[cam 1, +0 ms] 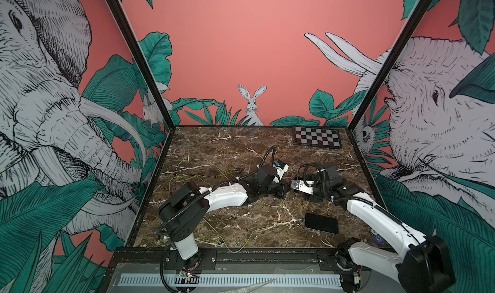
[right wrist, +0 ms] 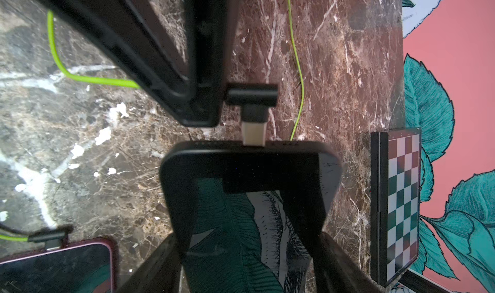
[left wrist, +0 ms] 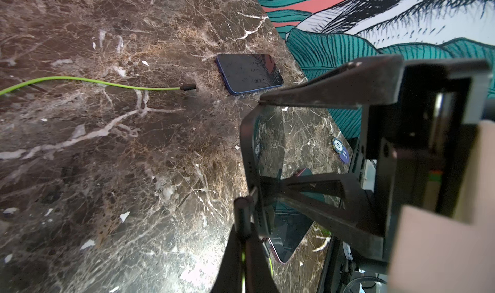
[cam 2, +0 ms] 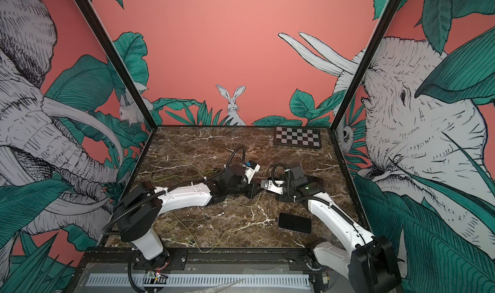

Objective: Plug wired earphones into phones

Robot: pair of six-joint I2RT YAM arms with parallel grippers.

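In the right wrist view, a dark phone [right wrist: 247, 210] is clamped between the fingers of my right gripper, its port edge facing my left gripper. A black angled earphone plug [right wrist: 252, 94] stands at that edge. Part of its metal tip still shows, and the tip's end meets or overlaps the edge; how deep it sits I cannot tell. In the left wrist view, my left gripper is shut on this plug [left wrist: 242, 210], with a green wire running between its fingers. The held phone [left wrist: 252, 174] appears edge-on there.
A red-edged phone [right wrist: 62, 264] lies with a plug at its end. A blue-edged phone [left wrist: 250, 73] lies flat, with a loose green cable's plug [left wrist: 188, 86] just short of it. A checkered board [cam 1: 317, 137] sits at the back right. Green wires cross the table's left part.
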